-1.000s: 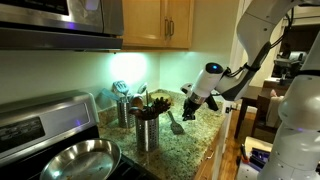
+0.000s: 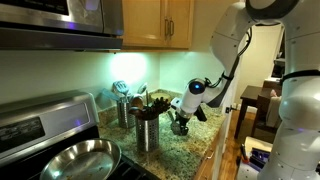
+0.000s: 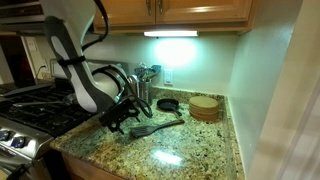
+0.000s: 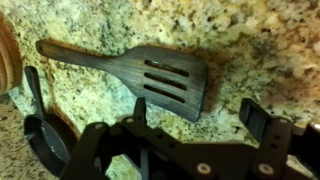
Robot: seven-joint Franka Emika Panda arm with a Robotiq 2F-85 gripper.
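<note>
A dark slotted spatula lies flat on the speckled granite counter, its handle running to the upper left in the wrist view. In exterior view 2 the same spatula rests to the right of my gripper. My gripper is open, its fingers apart with nothing held. From the wrist camera, the left fingertip overlaps the lower edge of the spatula's head, while the right one is over bare counter. Exterior view 1 shows the gripper low at the counter, hiding part of the spatula.
A small black pan and a stack of round wooden pieces sit farther back. A metal canister of utensils stands by the stove, which carries a large pan. The counter's front right is clear.
In exterior view 1 my gripper has moved left and down toward the counter. It now covers much of the spatula, which was in plain sight before.
</note>
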